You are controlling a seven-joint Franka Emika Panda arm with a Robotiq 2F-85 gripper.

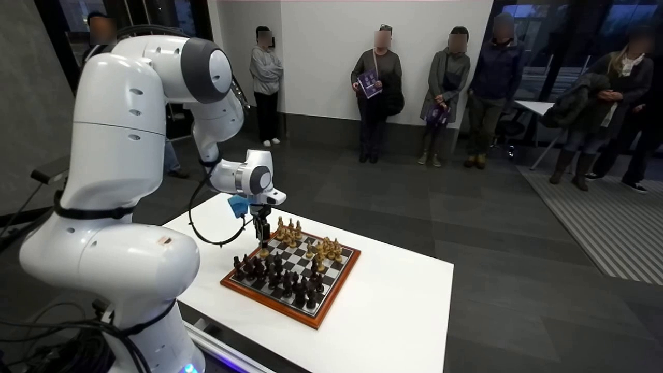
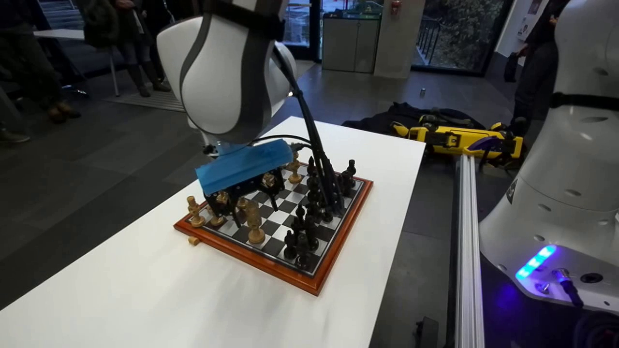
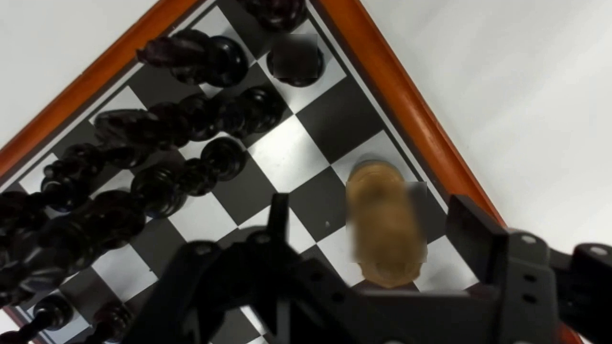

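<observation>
A chessboard with a brown wooden frame lies on the white table. A tall pale wooden chess piece stands upright near one edge of the board. My gripper points down over it, its fingers wide apart. In the wrist view this pale piece shows between the two fingers, with a gap on either side. Exterior view 1 has the gripper low above the same edge of the board. Whether the fingertips reach beside the piece or stay above it is hard to judge.
Dark pieces crowd the neighbouring side of the board. Other pale pieces stand across it. A small pale piece lies on the table against the frame. Bare table surrounds the board. People stand well back.
</observation>
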